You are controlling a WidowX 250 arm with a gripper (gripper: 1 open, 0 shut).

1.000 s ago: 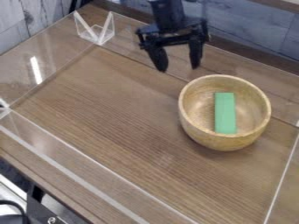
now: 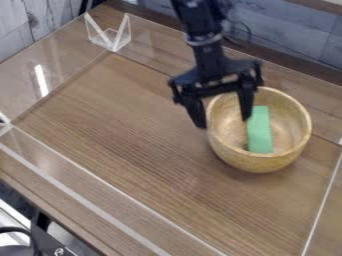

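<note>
A black robot arm reaches down from the top centre, its gripper (image 2: 211,100) open over the far left part of a round wooden bowl (image 2: 230,152). The gripper's fingers are spread and blurred, hanging at the bowl's rim. In the bowl lies a green rectangular block (image 2: 261,130), in the middle, just to the right of the gripper's right finger.
A wooden table (image 2: 100,150) fills the scene, with wide free room at the left and front. A small white wire-like object (image 2: 110,35) stands at the back left. Dark space and a cable show at the lower left edge.
The gripper has come down and toward the camera, from behind the bowl to over its rim. The bowl and green block have stayed about where they were.
</note>
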